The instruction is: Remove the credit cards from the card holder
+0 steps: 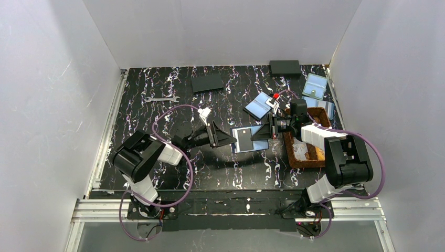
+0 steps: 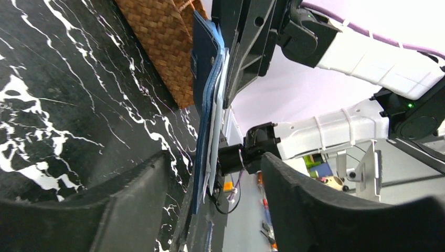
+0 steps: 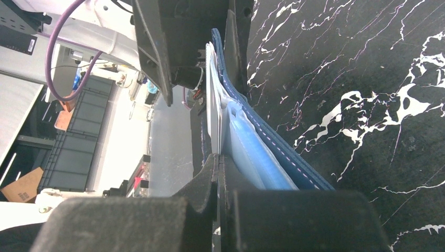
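Note:
An open blue card holder [image 1: 260,144], with pale cards and sleeves visible along its edge [image 2: 206,121], is held roughly flat over the table, open side up, by my right gripper [image 1: 265,131], which is shut on it [image 3: 219,168]. My left gripper [image 1: 223,138] is part open at the holder's left edge; in the left wrist view its fingers stand either side of the holder's end. Whether they touch the cards is unclear.
A brown woven basket [image 1: 294,163] is under the right arm. Blue holders [image 1: 258,105] lie at the back right, two dark slabs [image 1: 207,83] at the back, a wrench [image 1: 162,99] at the back left. The middle front is clear.

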